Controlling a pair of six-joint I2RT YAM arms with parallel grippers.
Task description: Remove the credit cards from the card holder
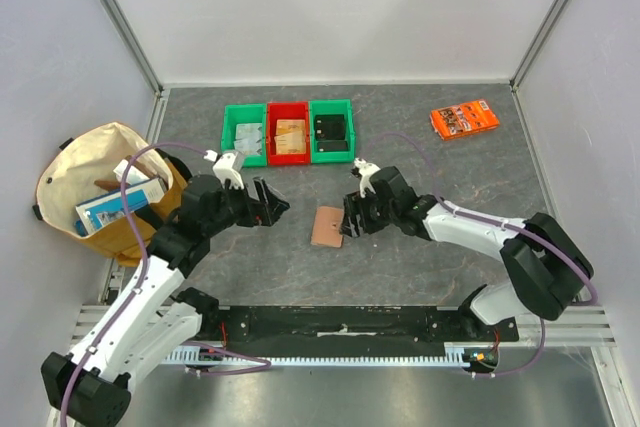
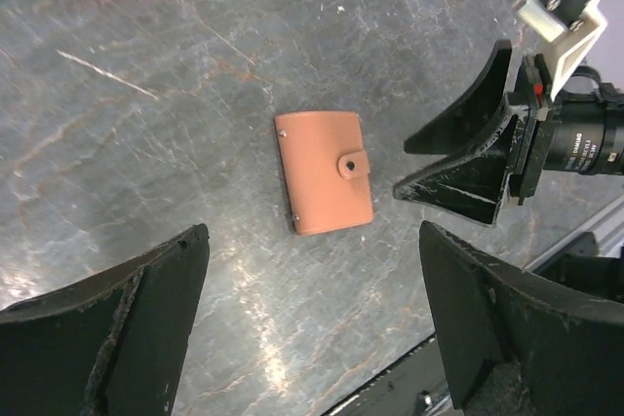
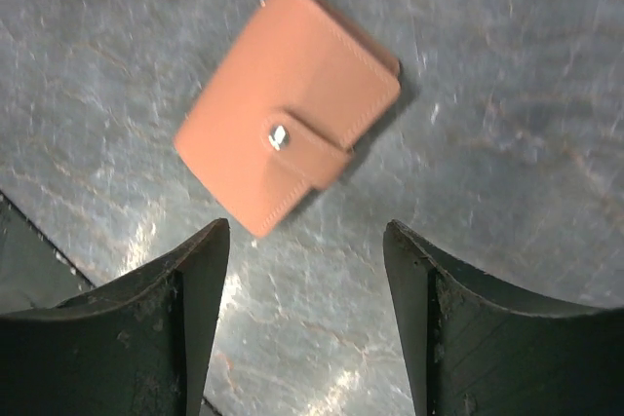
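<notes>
The brown card holder (image 1: 327, 227) lies flat near the middle of the table, its snap tab (image 2: 353, 165) closed in both wrist views. No credit card shows outside it. Just to its right in the top view is my right gripper (image 1: 354, 215), open and apart from the holder in the left wrist view. From the right wrist view, the card holder (image 3: 283, 104) lies beyond my open right fingers (image 3: 200, 289), with nothing between them. My left gripper (image 1: 276, 202) stands open to the holder's left, empty too.
Behind the holder is a row of bins: green (image 1: 230, 128), red (image 1: 287, 110) and green (image 1: 331, 108), each with things inside. An orange packet (image 1: 464, 119) lies back right. A full tan bag (image 1: 141, 232) stands at the left. The front table area is clear.
</notes>
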